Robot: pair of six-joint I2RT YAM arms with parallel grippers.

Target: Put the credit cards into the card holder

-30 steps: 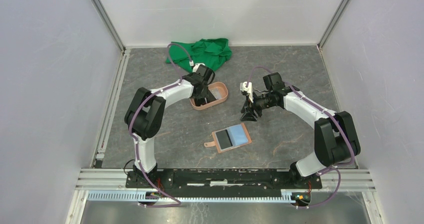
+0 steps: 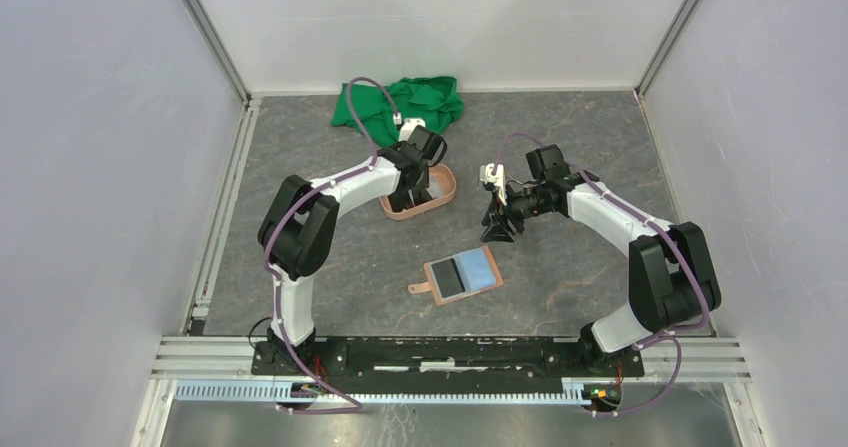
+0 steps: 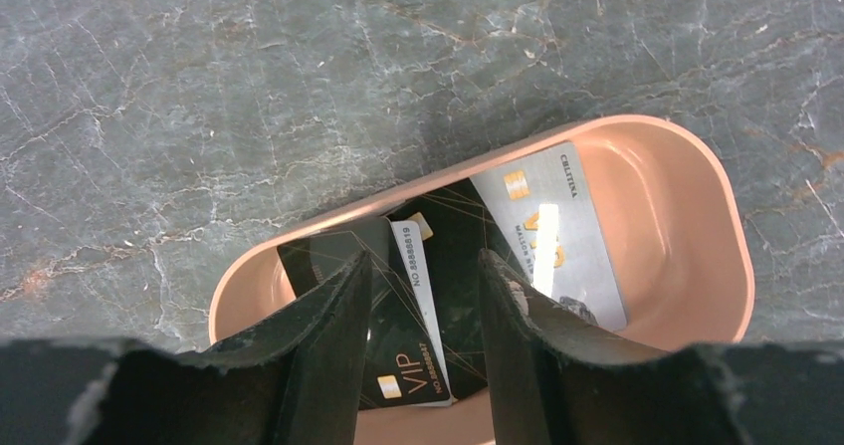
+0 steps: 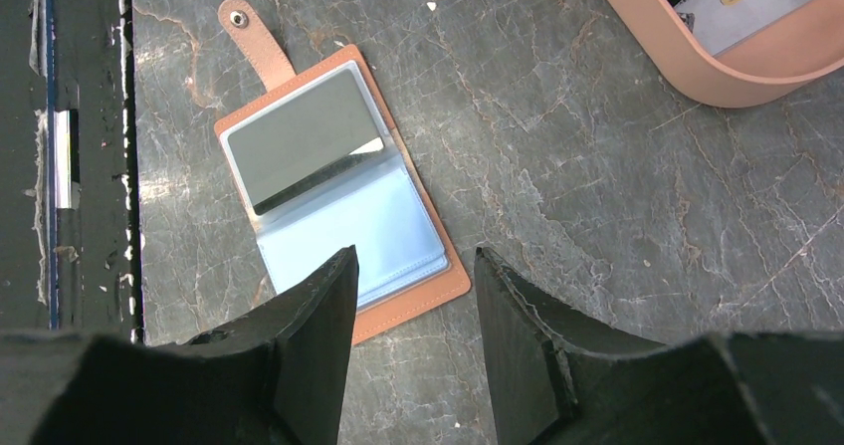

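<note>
Several credit cards lie loosely overlapped in a pinkish-tan basket (image 3: 652, 123): a black VIP card (image 3: 403, 340), a white card edge (image 3: 423, 291), another black card (image 3: 456, 256) and a silver card (image 3: 567, 196). My left gripper hovers over them with its fingers part open and nothing between. The card holder (image 4: 438, 216) lies spread flat, with tan leather, a strap, clear sleeves, one dark half and one pale blue half. Up and to its right in the top view, my right gripper (image 2: 498, 235) stands open and empty.
A crumpled green cloth (image 2: 425, 104) lies at the back behind the basket (image 2: 418, 210). Grey marbled tabletop (image 2: 340, 287) is bare around the card holder and between it and the basket.
My left gripper has shifted to the right over the basket. The right arm, basket and card holder have stayed where they were.
</note>
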